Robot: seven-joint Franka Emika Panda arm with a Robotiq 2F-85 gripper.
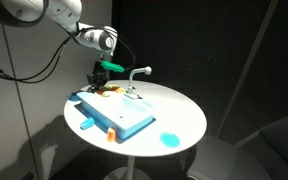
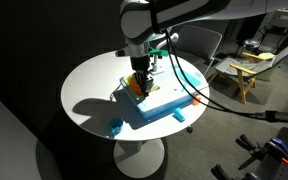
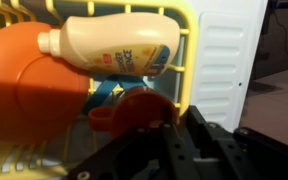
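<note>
A dark orange mug (image 3: 136, 108) is in the wrist view, tilted in a yellow rack (image 3: 187, 62). My gripper reaches to the mug's near side and looks shut on its wall; the fingertips are dark and partly hidden. A cream squeeze bottle (image 3: 119, 43) lies in the rack beyond the mug, and a round orange plate (image 3: 24, 80) fills the left side. Something blue (image 3: 106, 92) shows between bottle and mug. From outside, the gripper (image 1: 96, 82) hangs low at the rack, beside the blue and white sink basin (image 1: 132, 118).
A white faucet (image 1: 136, 76) rises behind the basin. On the round table lie a small orange item (image 1: 111, 134), a blue item (image 1: 87, 124) and a cyan cloth-like piece (image 1: 170, 140). A blue cup-like thing (image 2: 115, 127) stands near the table's edge. The table's right side is clear except for the cyan cloth-like piece.
</note>
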